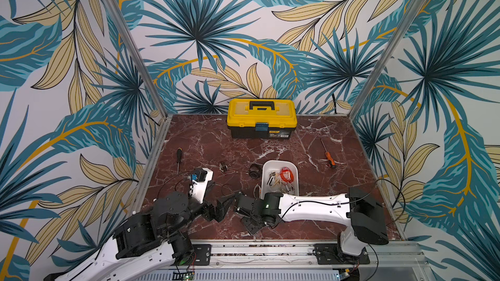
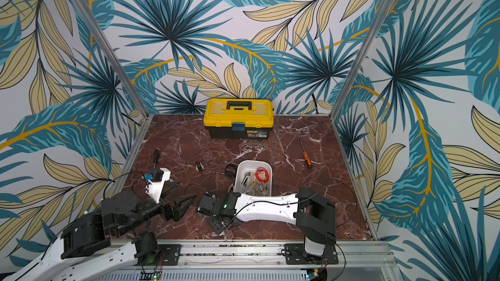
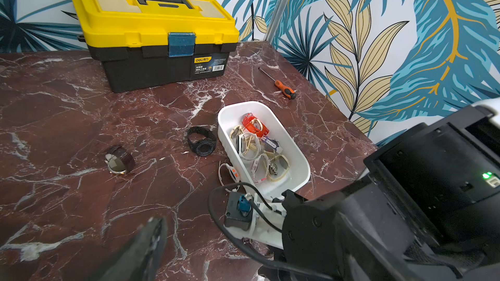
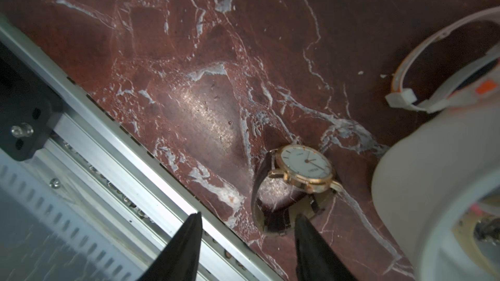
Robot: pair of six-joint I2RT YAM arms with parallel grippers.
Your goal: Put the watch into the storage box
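A white-dialed watch with a dark strap lies on the table in the right wrist view, just beyond the fingertips of my open right gripper, beside the white storage box, which holds several watches and bands. My left gripper stands open over the table at the left, nothing between its fingers. A black watch, a brown-strapped watch and a white band also lie outside the box.
A closed yellow-and-black toolbox stands at the back. An orange screwdriver lies at the right, a dark one at the left. The right arm reaches across the front of the white box. The middle back of the table is occupied by the toolbox.
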